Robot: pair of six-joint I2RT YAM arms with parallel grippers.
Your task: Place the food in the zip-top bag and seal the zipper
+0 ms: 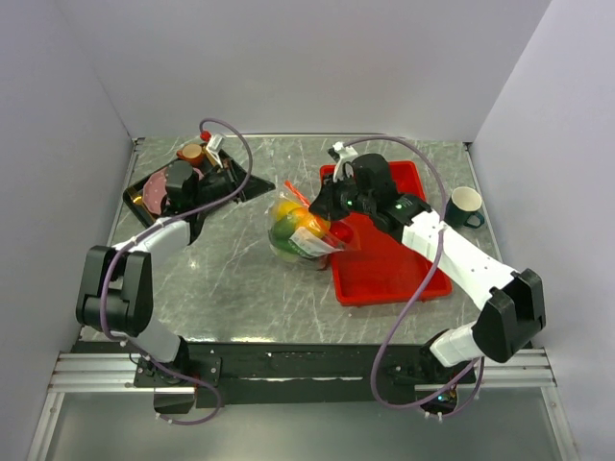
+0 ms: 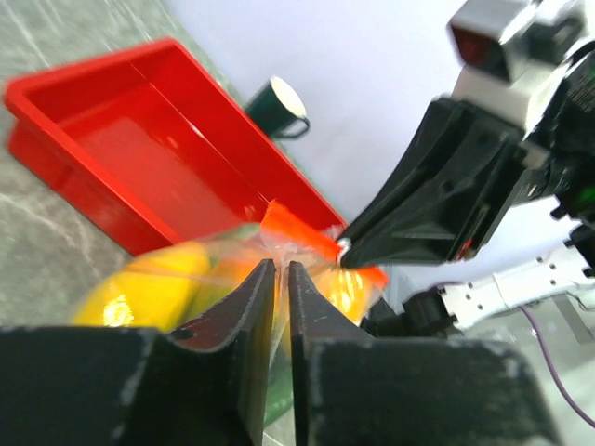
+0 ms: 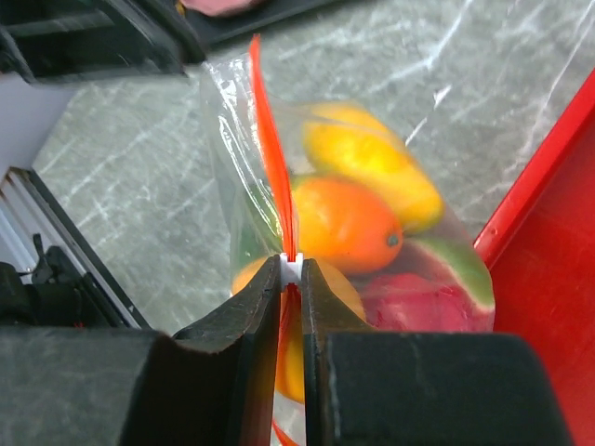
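The clear zip bag (image 1: 298, 240) with orange zipper strip (image 3: 271, 149) holds toy food: yellow, orange, green and red pieces. My right gripper is shut on the zipper, where a white slider shows between its fingertips. My left gripper (image 1: 269, 187) is left of the bag's upper end; in its own view its fingertips (image 2: 311, 307) are close together in front of the clear plastic, and whether anything is between them I cannot tell.
A red bin (image 1: 389, 279) sits right of the bag, a dark mug (image 1: 463, 206) beside it. A dark tray with a pink plate (image 1: 154, 192) is at the back left. The table's front middle is clear.
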